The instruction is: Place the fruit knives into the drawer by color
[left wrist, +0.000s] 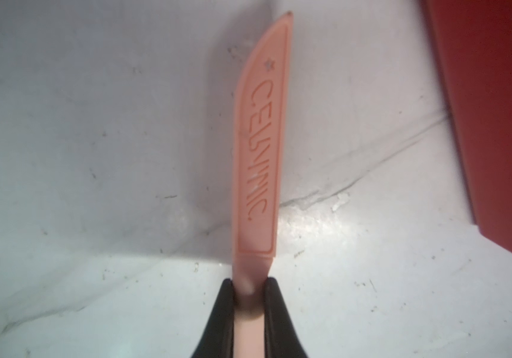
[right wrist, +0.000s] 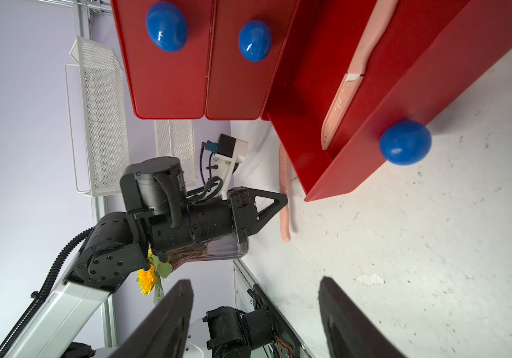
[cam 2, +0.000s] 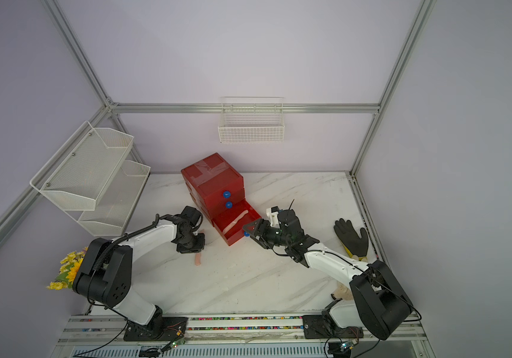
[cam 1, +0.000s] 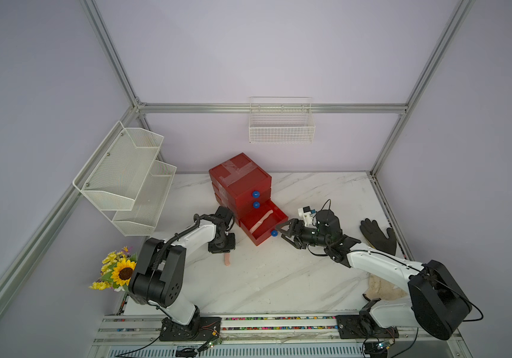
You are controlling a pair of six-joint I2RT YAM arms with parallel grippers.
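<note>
In the left wrist view my left gripper is shut on a pink knife [left wrist: 260, 143] near the table, beside the red drawer box's side. The top views show that knife [cam 1: 226, 259] left of the open bottom drawer, partly hidden by the gripper. Another pink knife [right wrist: 340, 107] lies inside that drawer [right wrist: 357, 173]. My right gripper stands open at the drawer's front, near its blue knob [right wrist: 405, 142], with nothing between its fingers.
The red box's two upper drawers [cam 2: 213, 179] are shut. A white rack [cam 1: 124, 179] hangs at left, flowers [cam 1: 118, 271] stand at front left, and gloves [cam 1: 381, 237] lie at right. The front middle of the table is clear.
</note>
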